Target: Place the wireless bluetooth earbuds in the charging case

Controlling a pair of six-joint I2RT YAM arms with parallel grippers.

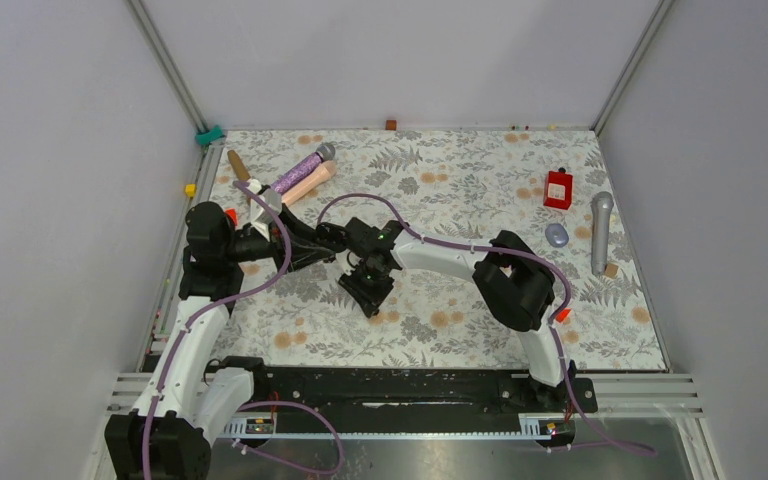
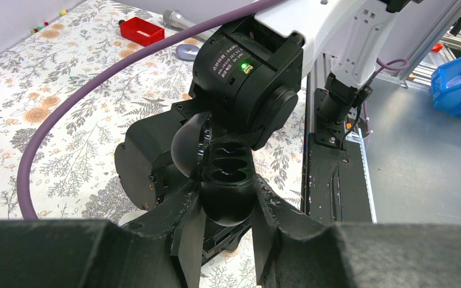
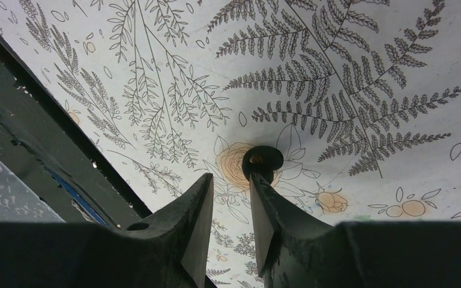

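A black charging case [image 2: 228, 195], its rounded lid [image 2: 187, 147] raised, is pinched by my left gripper. Dark hollows show inside it; whether a bud sits in any is too dark to tell. One black earbud [image 3: 271, 157] lies on the patterned tabletop. Above it, my right gripper points down, part open with an empty gap. In the right wrist view, the bud appears just beyond the right-hand finger [image 3: 263, 210], partly behind its tip. From the top, only a dark bit of the earbud [image 1: 375, 314] peeks out by the right gripper.
Close behind the held case stands the right arm's black wrist [image 2: 162, 144]. A purple microphone [image 1: 295, 175] and a peach-coloured one lie at the back left. A red box [image 1: 558, 188], a grey mouse [image 1: 557, 235] and a silver microphone [image 1: 601, 232] sit far right. The table's centre back is clear.
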